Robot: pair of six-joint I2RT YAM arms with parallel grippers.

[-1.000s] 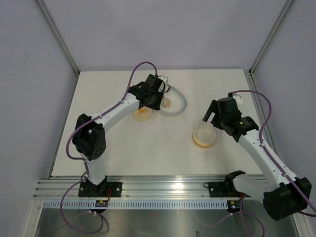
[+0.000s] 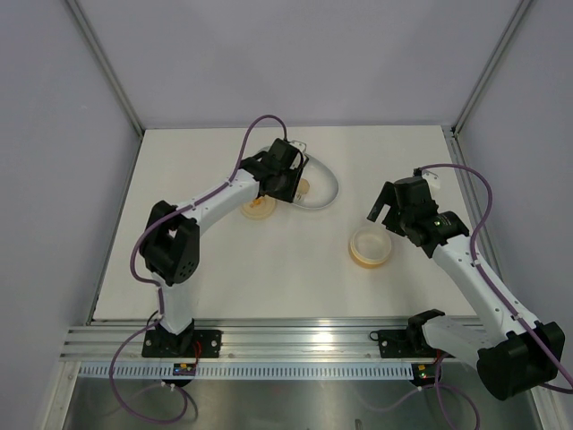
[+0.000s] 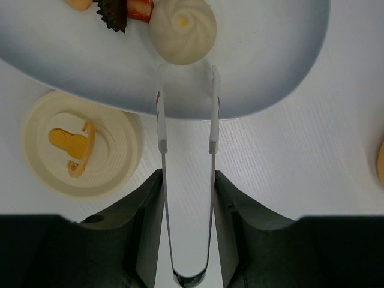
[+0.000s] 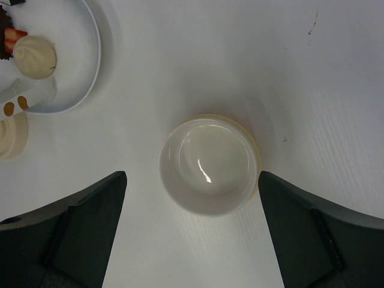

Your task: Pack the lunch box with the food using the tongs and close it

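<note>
A white oval plate (image 2: 323, 184) holds a cream swirled bun (image 3: 182, 35), a red strawberry piece (image 3: 139, 9) and a dark ruffled item (image 3: 111, 13). My left gripper is part open above the plate, white tongs between its black fingers, their tips just below the bun in the left wrist view. A round cream lid with an orange clasp (image 3: 81, 144) lies beside the plate. My right gripper stands open over an empty round container (image 4: 209, 161) with a yellowish rim.
The white table (image 2: 197, 269) is clear at the front and left, and at the back right beside the plate. Metal rails and pale walls edge it.
My left arm has shifted slightly toward the right and front over the plate since about a second ago. The right arm is still.
</note>
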